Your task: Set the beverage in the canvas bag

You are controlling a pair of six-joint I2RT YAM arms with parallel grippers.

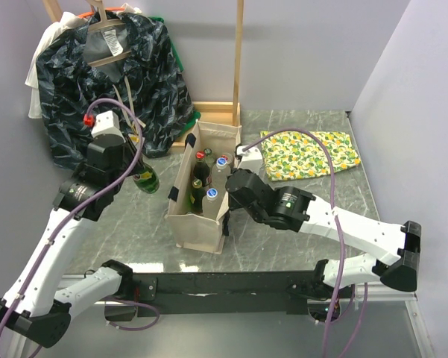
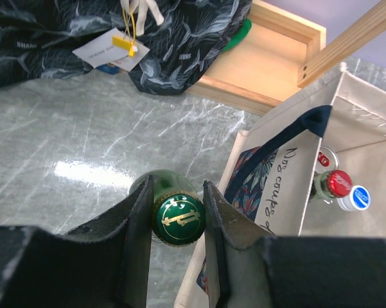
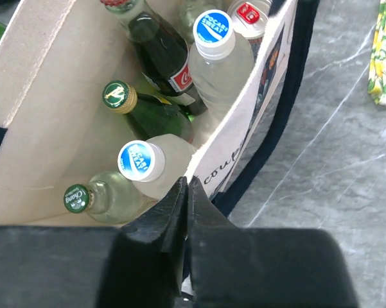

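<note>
A green bottle [image 1: 146,179] hangs left of the canvas bag [image 1: 197,233]. My left gripper is shut on its upper end, with the green cap [image 2: 178,219] between the fingers. Outside the bag, the bottle's lower part is mostly hidden beneath the cap in the left wrist view. At the bag's right side, my right gripper is shut at the edge of the fabric wall, which draws to a point at the fingertips. Several bottles stand inside, among them a cola bottle [image 3: 157,48], a green bottle [image 3: 154,119] and a blue-capped bottle [image 3: 170,160].
A dark patterned garment [image 1: 67,104] hangs at the back left. Behind the bag is a wooden tray [image 1: 216,112] with an upright pole [image 1: 238,60]. A lemon-print cloth [image 1: 309,154] lies back right. Bare counter shows left of the bag.
</note>
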